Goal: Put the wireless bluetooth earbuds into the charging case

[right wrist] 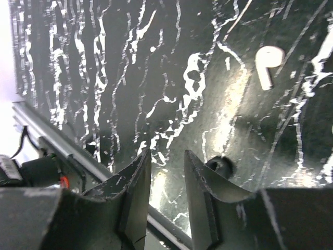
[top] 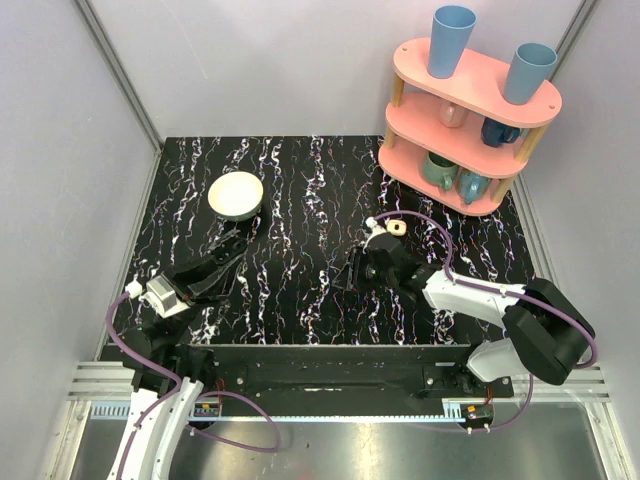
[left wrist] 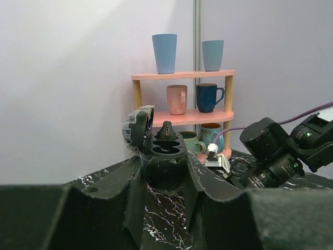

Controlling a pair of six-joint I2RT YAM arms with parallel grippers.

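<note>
A black charging case (left wrist: pixel 165 161) with its lid up is held upright by my left gripper, which is shut on it. Two hollow wells show in its top, and both look empty. To the right, my right gripper is open above the table, with nothing between its fingers. A white earbud (right wrist: pixel 268 63) lies on the marble surface, up and right of those fingers in the right wrist view. Close by the right fingertip shows a small dark round thing (right wrist: pixel 221 165); whether it is an earbud, I cannot tell. The top view hides the earbuds behind the right gripper (top: pixel 347 275).
A cream bowl (top: pixel 236 196) sits at the back left. A pink shelf (top: pixel 455 135) with cups and mugs stands at the back right, with a small pale object (top: pixel 396 227) in front. Table between the arms is clear.
</note>
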